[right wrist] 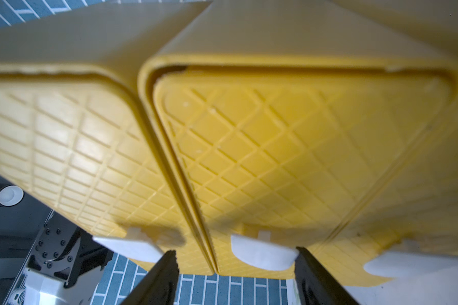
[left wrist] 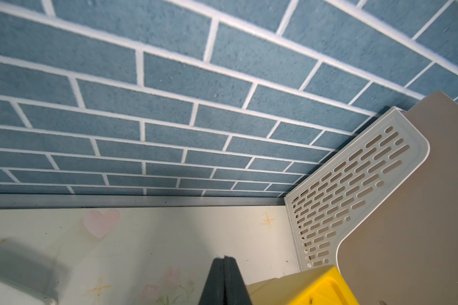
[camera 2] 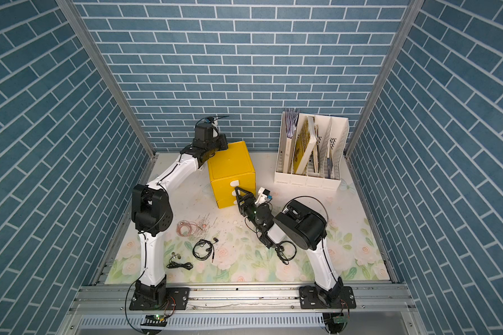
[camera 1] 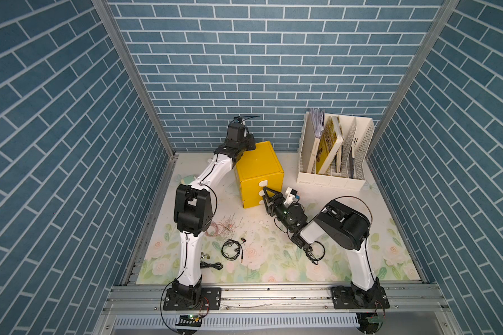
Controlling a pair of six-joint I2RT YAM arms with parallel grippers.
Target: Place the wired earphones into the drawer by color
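Note:
A yellow drawer cabinet (camera 1: 259,162) stands at mid-table with its stacked drawers closed, each with a white handle. At its front, my right gripper stands open around the middle drawer's white handle (right wrist: 264,252), one finger (right wrist: 313,274) very near the handle's end. Behind the cabinet's back left corner, my left gripper is shut with nothing between its fingers. On the table lie coiled earphones: a pinkish set (camera 2: 189,227), a black set (camera 2: 203,249), another dark set (camera 2: 180,264), and a black set (camera 2: 286,252) partly under the right arm.
A white file rack (camera 1: 332,179) with folders and papers stands at the back right. Blue brick-patterned walls close in the back and sides. The flowered front middle of the table has earphones on it.

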